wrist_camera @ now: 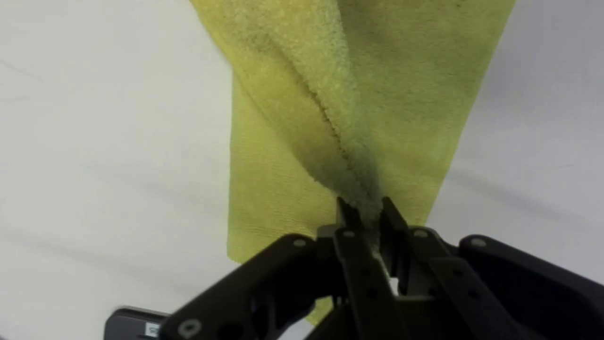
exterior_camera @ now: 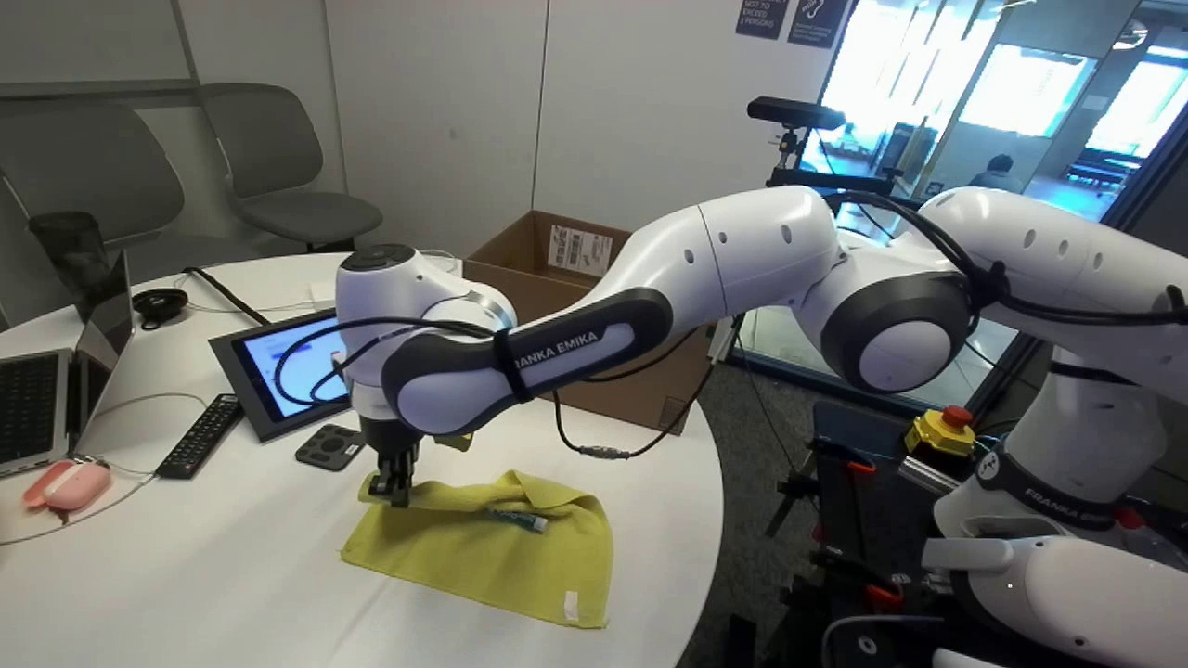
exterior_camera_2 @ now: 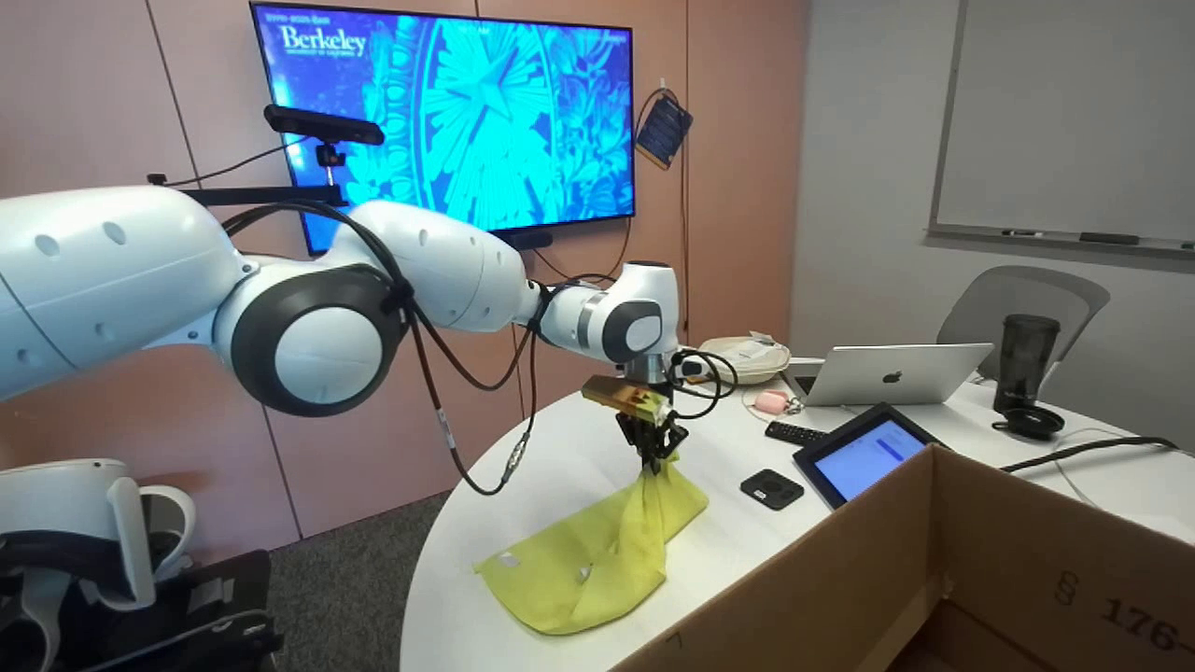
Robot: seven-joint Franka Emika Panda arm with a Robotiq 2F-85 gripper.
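A yellow-green cloth [exterior_camera: 479,557] lies on the white round table, its back part folded over toward the front. My gripper [exterior_camera: 392,490] is shut on the edge of that folded part, lifting it a little above the lower layer. In the wrist view the bunched cloth [wrist_camera: 334,130] runs up between the fingertips of the gripper. A green marker [exterior_camera: 518,520] lies on the cloth, partly covered by the fold in exterior view 1. From the other side, the gripper [exterior_camera_2: 652,457] pinches a raised peak of the cloth [exterior_camera_2: 644,526].
A black puck-like device [exterior_camera: 330,446], a remote [exterior_camera: 200,435] and a tablet [exterior_camera: 291,362] lie left of the cloth. Behind stands an open cardboard box [exterior_camera: 501,250]. The table [exterior_camera: 223,579] is clear in front.
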